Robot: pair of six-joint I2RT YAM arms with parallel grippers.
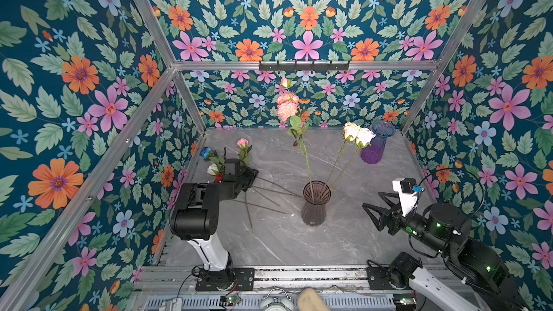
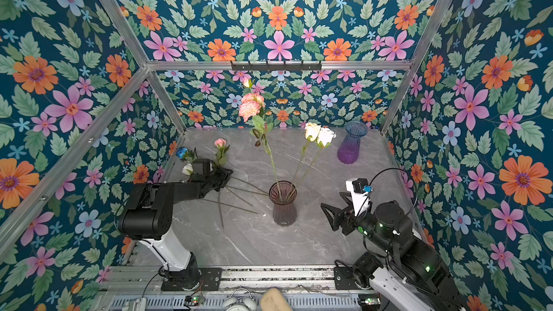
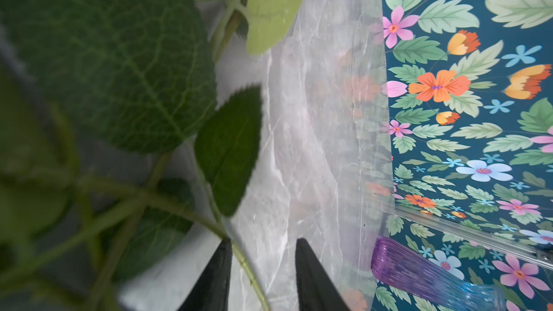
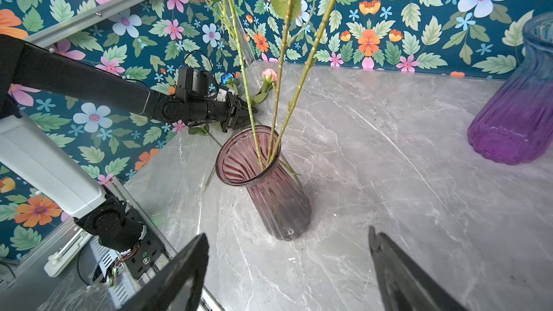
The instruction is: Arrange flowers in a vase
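A ribbed mauve glass vase stands upright mid-table, holding a tall pink flower and white roses. On the left of the table lie loose flowers: a blue one, a white one and a pink one; their stems point towards the vase. Low over these stems is my left gripper, part open; leaves fill much of its view and a green stem passes by its left finger. My right gripper stands open right of the vase, empty.
A purple-blue glass vase stands at the back right. Bare grey tabletop lies in front of and right of the mauve vase. Side walls and metal frame posts bound the table.
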